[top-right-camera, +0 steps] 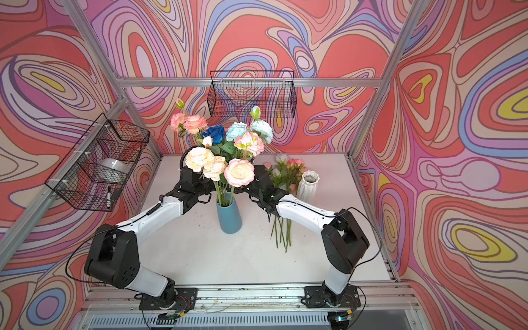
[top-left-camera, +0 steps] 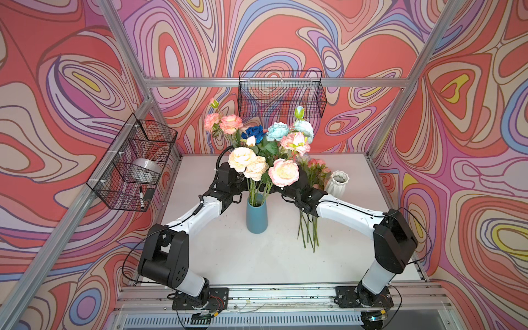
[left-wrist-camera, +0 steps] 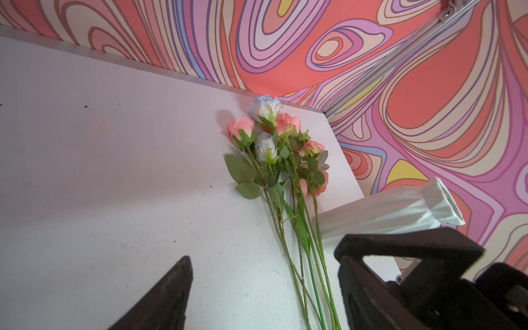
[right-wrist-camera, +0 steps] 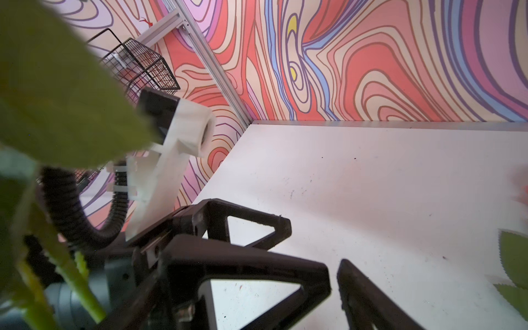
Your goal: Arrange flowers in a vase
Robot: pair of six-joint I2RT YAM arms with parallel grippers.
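In both top views the blue vase (top-left-camera: 256, 219) stands upright at mid-table, filled with several tall flowers: cream and pink blooms (top-left-camera: 283, 172), a dark blue one (top-left-camera: 253, 133), pale blue ones (top-left-camera: 277, 131) and orange ones (top-left-camera: 230, 123). Both grippers reach in from either side, around and behind the stems, their tips hidden there from above. My left gripper has its fingers apart, table and the stems of lying flowers seen between them. My right gripper is open and empty; the left gripper's fingers (right-wrist-camera: 316, 269) cross close in front of it. More flowers (left-wrist-camera: 288, 143) lie on the table to the right.
Beside the lying flowers stands a white ribbed vase (top-left-camera: 337, 184), close to the right forearm. Wire baskets hang at the back (top-left-camera: 281, 99) and on the left (top-left-camera: 132, 165). The table's front and far left are clear. A leaf (right-wrist-camera: 60, 93) blocks part of the right wrist view.
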